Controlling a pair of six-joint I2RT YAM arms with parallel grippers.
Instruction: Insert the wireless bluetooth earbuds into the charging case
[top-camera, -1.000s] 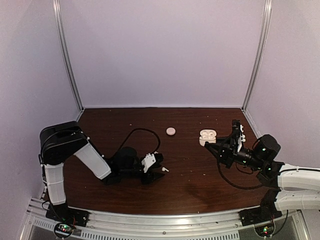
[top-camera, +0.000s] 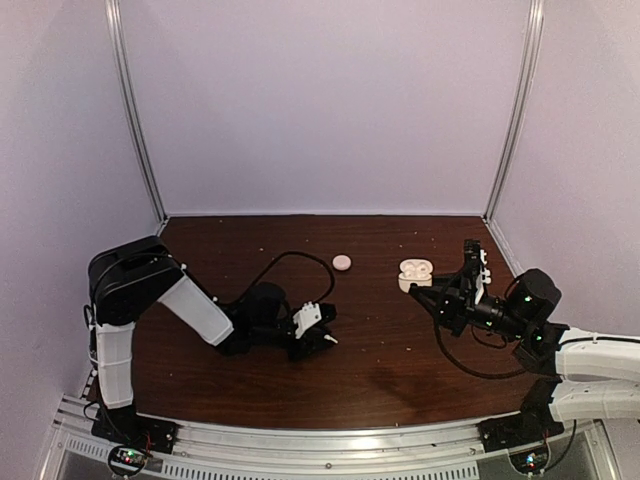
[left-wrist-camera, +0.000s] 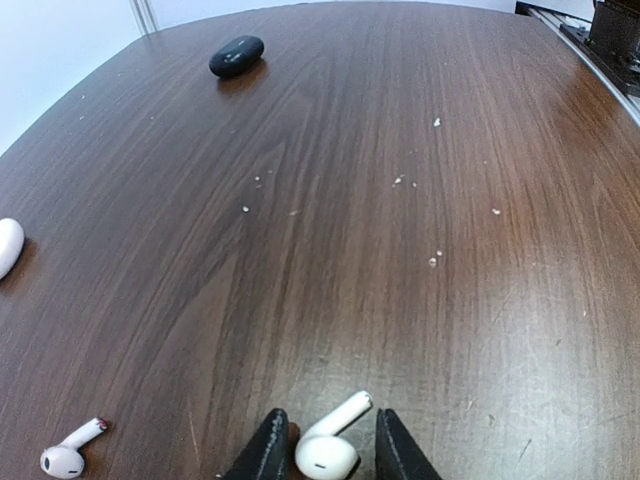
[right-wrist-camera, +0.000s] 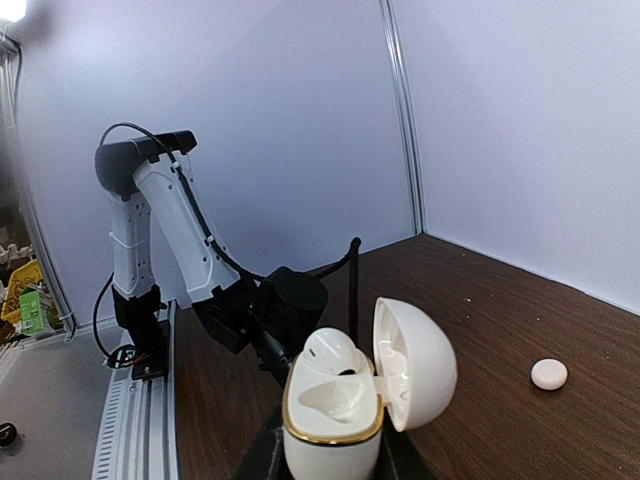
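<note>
Between the fingers of my left gripper lies a white earbud (left-wrist-camera: 326, 457) on the table. Its head is close to the left finger, with a gap showing on the right, so the fingers stand open around it. A second white earbud (left-wrist-camera: 66, 460) rests on the wood further left in that view. My right gripper is shut on the white charging case (right-wrist-camera: 333, 452). The case has its lid (right-wrist-camera: 413, 365) up and its two hollows visible, the seats looking empty. From above, the case (top-camera: 415, 281) is toward the right of the table.
A small round whitish thing (top-camera: 342, 262) lies at the back middle of the table. The left wrist view shows a dark oval object (left-wrist-camera: 237, 57) far off on the wood. Free wood (top-camera: 385, 375) extends across the front middle, between the arms.
My left gripper has shifted a little rightward, bringing its fingers around the earbud. The right arm and the case have stayed still.
</note>
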